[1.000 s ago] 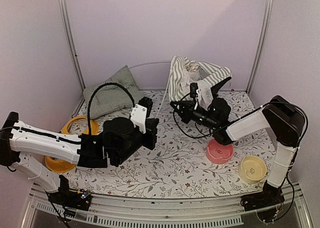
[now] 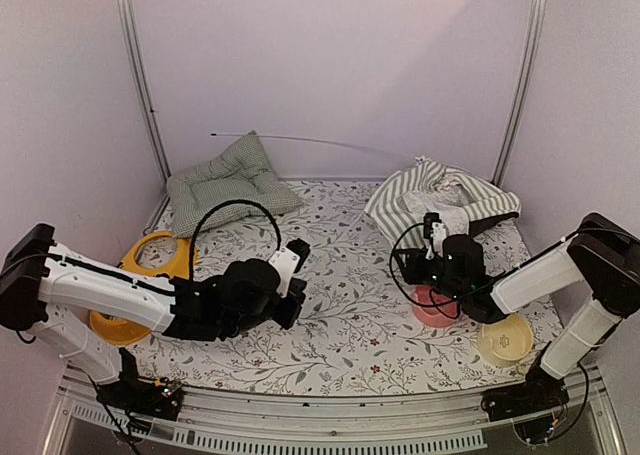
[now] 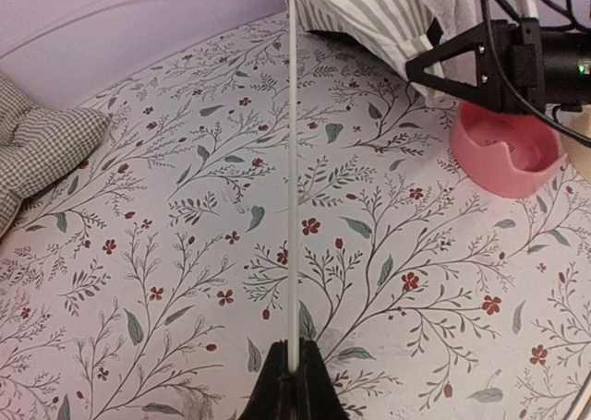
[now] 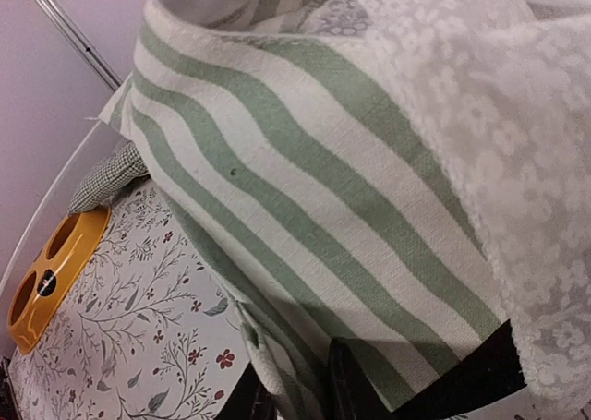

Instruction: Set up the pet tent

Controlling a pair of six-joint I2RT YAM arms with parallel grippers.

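The green-and-white striped tent fabric, with white lace cloth over it, lies slumped at the back right. A thin white pole runs from the fabric's corner down to my left gripper, which is shut on its near end. Another long thin pole arches from the fabric toward the back left. My right gripper is at the fabric's near edge. Its fingers stand apart, with a folded strip of striped fabric between them. The fabric's far side is hidden in the right wrist view.
A grey checked cushion lies at the back left, and a yellow-orange holder is beside my left arm. Near my right arm are a pink bowl and a cream bowl. The middle of the patterned mat is clear.
My right gripper and the fabric have moved right and lower, and the fabric has settled toward the back right. The left gripper has come slightly nearer the front. The arched pole shifted and flattened.
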